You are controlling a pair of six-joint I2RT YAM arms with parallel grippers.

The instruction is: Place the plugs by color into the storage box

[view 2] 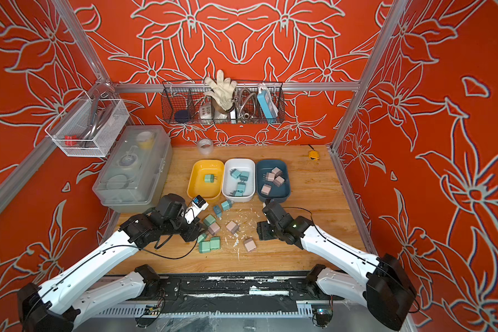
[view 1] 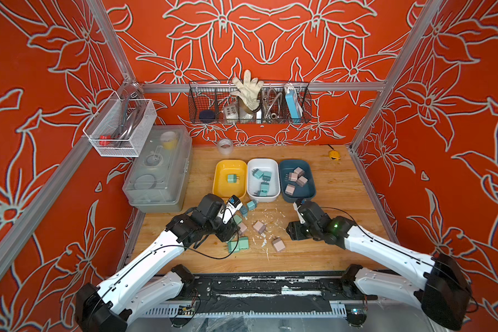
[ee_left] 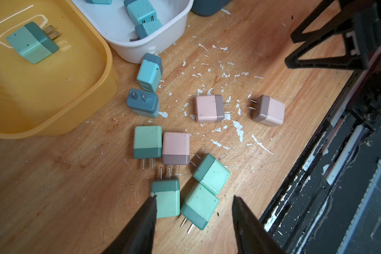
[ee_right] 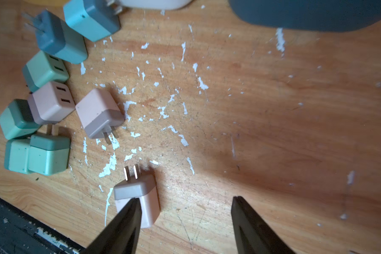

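Observation:
My left gripper stands open above the table, its fingers on either side of a cluster of green plugs [ee_left: 200, 206], with nothing held. One pink plug [ee_left: 176, 148] sits among them. Two blue plugs [ee_left: 149, 72] lie by the white box [view 1: 263, 198]. My right gripper is open and empty; a pink plug [ee_right: 136, 199] lies by its left finger, partly covered by it. Another pink plug [ee_right: 99, 111] rests farther left. The yellow box [view 1: 218, 179] holds one green plug [view 1: 231, 178], the white box several blue plugs, and the dark blue box [view 1: 308, 191] several pink plugs [view 1: 290, 189].
A lidded clear bin [view 1: 157, 171] occupies the table's left side. At the back stand a roll of tape [view 1: 225, 146] and, to the right, a yellow tape measure [view 1: 334, 155]. Bare table lies right of the dark blue box.

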